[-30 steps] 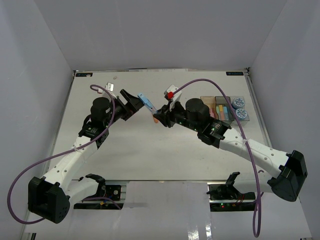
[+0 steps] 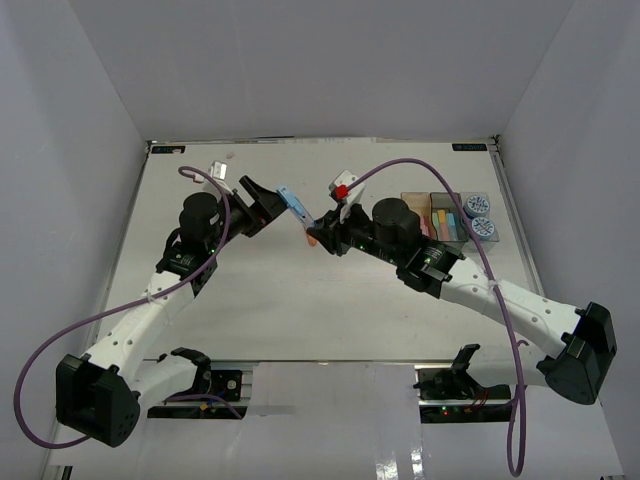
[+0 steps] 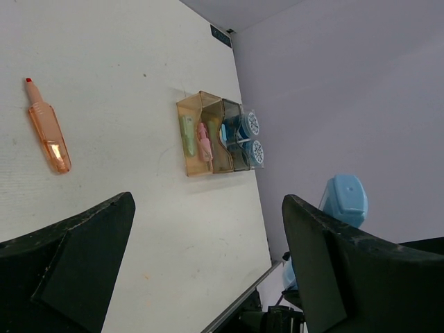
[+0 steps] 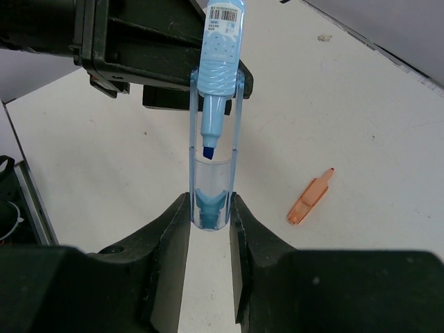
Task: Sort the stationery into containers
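Note:
A blue marker [image 2: 294, 206] with a clear, open-sided cap is held aslant above the middle of the table. My right gripper is shut on the clear cap end, the dark nib [image 4: 208, 152] pointing down into it. At the marker's other end my left gripper [image 2: 268, 207] stands open. In the left wrist view the blue marker end [image 3: 345, 199] shows past the right-hand finger, not between the two fingers. An orange pen-like item [image 3: 50, 132] with a red tip lies on the table, partly hidden from above.
A divided clear organiser [image 3: 189, 106] stands at the table's right, holding green, pink and blue items. Two round blue-topped containers [image 2: 477, 205] sit in its right side. The table [image 2: 300, 310] is bare in front.
The left gripper's fingers have shifted very slightly; the marker and right gripper stay practically in place.

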